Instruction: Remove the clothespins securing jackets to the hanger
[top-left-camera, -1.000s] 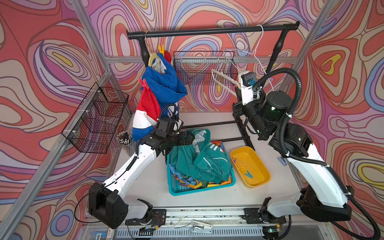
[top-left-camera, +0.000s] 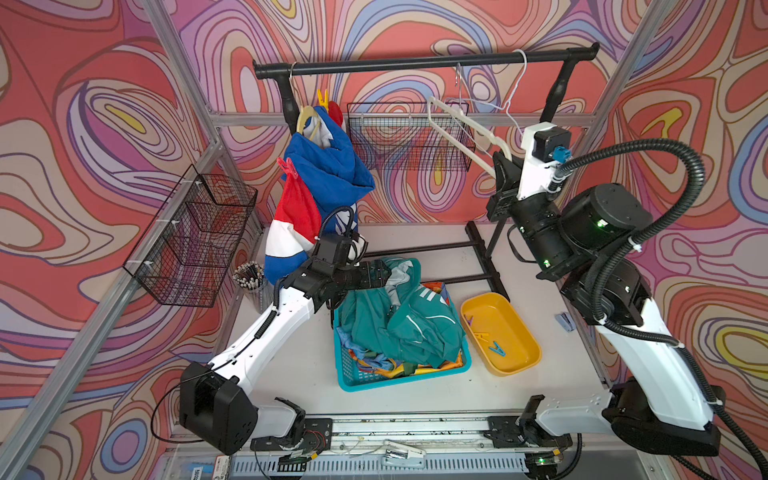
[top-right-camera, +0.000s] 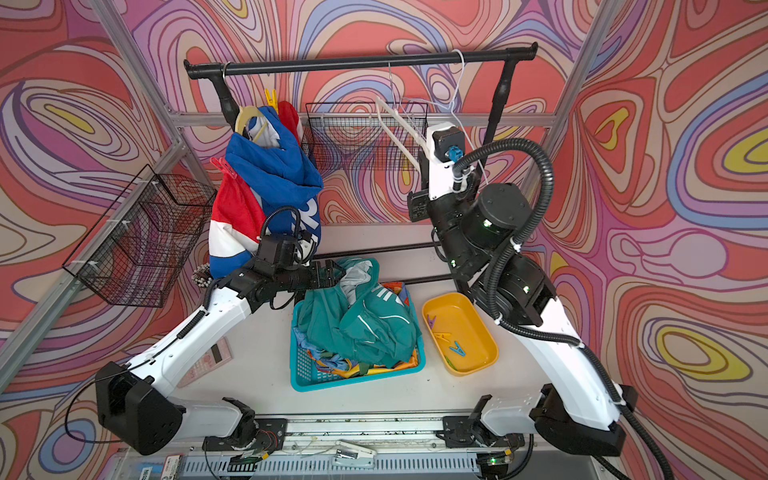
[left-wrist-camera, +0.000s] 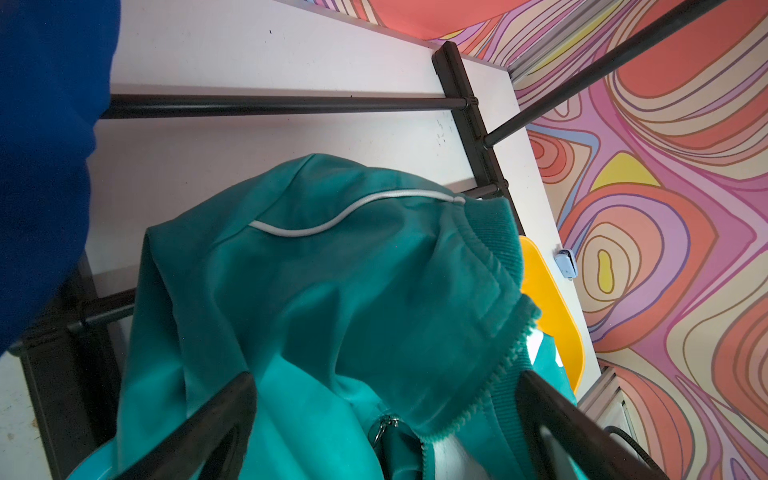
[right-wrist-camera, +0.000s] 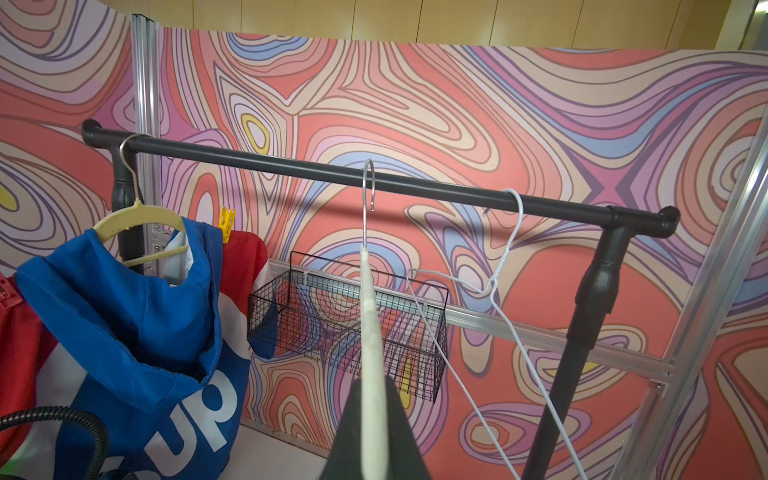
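My right gripper is shut on a bare cream hanger (right-wrist-camera: 369, 320), held up beneath the rail (right-wrist-camera: 280, 166); its hook overlaps the rail in the right wrist view, whether resting on it I cannot tell. At the left end a yellow hanger (right-wrist-camera: 144, 216) holds a blue, red and white jacket (right-wrist-camera: 120, 320), with a yellow clothespin (right-wrist-camera: 227, 224) and a red clothespin (top-left-camera: 288, 168). My left gripper is open over a teal garment (left-wrist-camera: 336, 304) in the basket (top-left-camera: 344, 376).
A yellow bin (top-left-camera: 520, 352) with several clothespins stands right of the teal basket. A white wire hanger hangs at the rail's right. Wire baskets (top-left-camera: 184, 240) are on the left and back walls. A loose grey clip (top-left-camera: 565, 321) lies at the right.
My right gripper has risen and moved right, lifting the cream hanger towards the rail. The left arm and the jacket look unchanged.
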